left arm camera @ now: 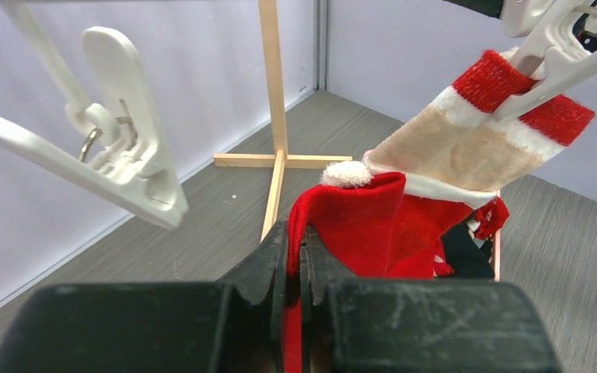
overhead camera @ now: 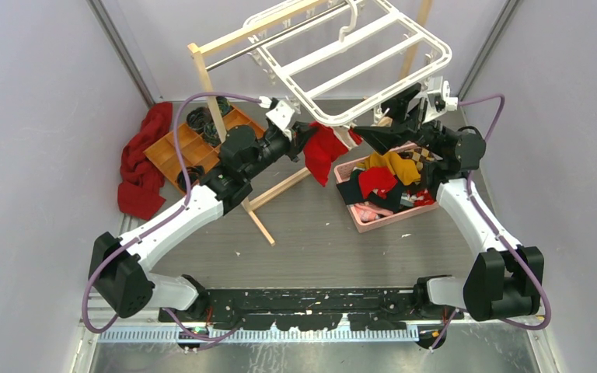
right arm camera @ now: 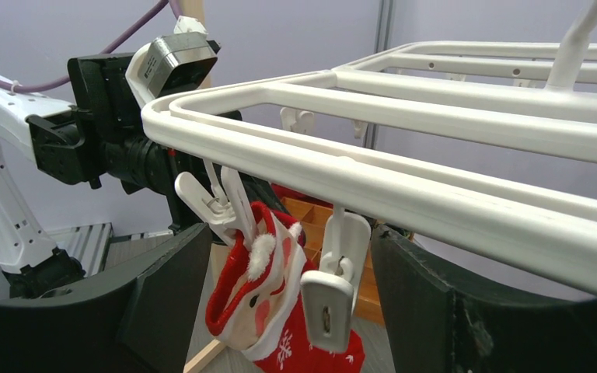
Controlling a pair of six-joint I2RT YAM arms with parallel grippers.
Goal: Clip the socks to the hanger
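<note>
The white hanger (overhead camera: 369, 102) hangs tilted from the wooden stand. A red sock with beige and white stripes (left arm camera: 443, 140) hangs under the hanger's near edge, and my left gripper is shut on the red cloth of a second sock beside it. Across the sock's striped part, at upper right in the left wrist view, lies a prong of a white clip (left arm camera: 563, 62); whether it grips the cloth I cannot tell. Another clip (left arm camera: 116, 132) on the left is empty. My right gripper is open, its fingers wide apart around a hanging clip (right arm camera: 330, 287) beside the sock (right arm camera: 241, 311).
A pink bin (overhead camera: 389, 221) of mixed clothing stands beneath the right arm. An orange divided tray (overhead camera: 175, 149) and a dark red cloth (overhead camera: 141, 167) lie at left. The stand's wooden legs (overhead camera: 284, 185) cross the floor behind the left arm.
</note>
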